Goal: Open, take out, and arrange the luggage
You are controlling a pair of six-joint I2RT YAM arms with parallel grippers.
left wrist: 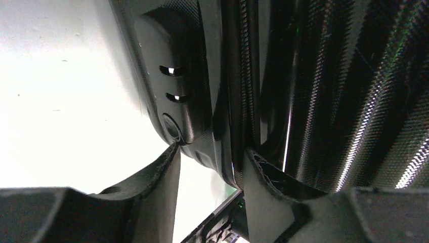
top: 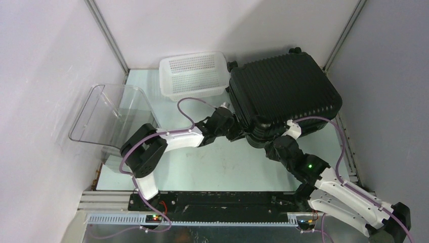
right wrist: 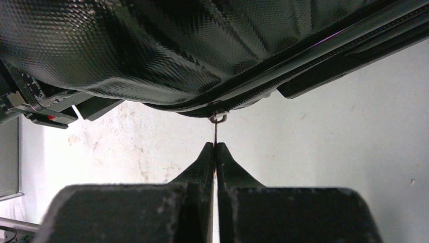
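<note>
A black ribbed suitcase (top: 283, 86) lies flat at the back right, closed. At its front left corner, my left gripper (top: 239, 132) is part open. In the left wrist view, the gripper's fingers (left wrist: 164, 169) are at the suitcase corner, by a side foot (left wrist: 174, 76) and the zipper seam (left wrist: 245, 96); contact is hard to tell. My right gripper is shut below the suitcase's front edge. A thin zipper pull (right wrist: 216, 132) hangs from the metal slider ring (right wrist: 217, 117) and runs down between its fingertips.
A white perforated basket (top: 164, 76) stands at the back, left of the suitcase. At the far left is a clear plastic bin (top: 81, 114). The pale table (top: 217, 167) is bare in front, between the arms.
</note>
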